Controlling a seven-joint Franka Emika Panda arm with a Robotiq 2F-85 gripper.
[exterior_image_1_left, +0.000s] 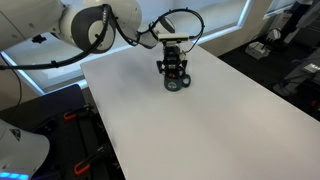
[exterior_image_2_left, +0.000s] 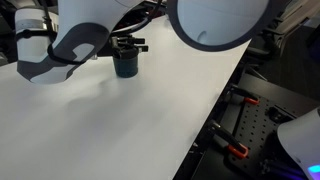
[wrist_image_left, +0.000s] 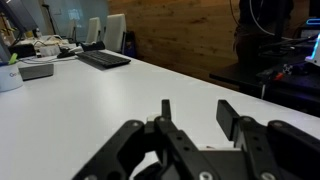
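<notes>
A dark mug (exterior_image_1_left: 174, 84) stands upright on the white table in exterior view 1, its handle on the right. My gripper (exterior_image_1_left: 172, 69) is right above it, its black fingers down at the rim. In exterior view 2 the same mug (exterior_image_2_left: 125, 66) stands below the arm, and the dark fingers overlap its top. The wrist view shows a clear gap between the fingertips of my gripper, with white table beyond. The mug cannot be made out in that view. Whether the fingers touch its rim is too small to tell.
The white table (exterior_image_1_left: 190, 125) is bare in front and to the right of the mug. A keyboard (wrist_image_left: 103, 60) and a white container (wrist_image_left: 9, 76) show in the wrist view. A black cable (exterior_image_1_left: 202, 18) loops above the gripper.
</notes>
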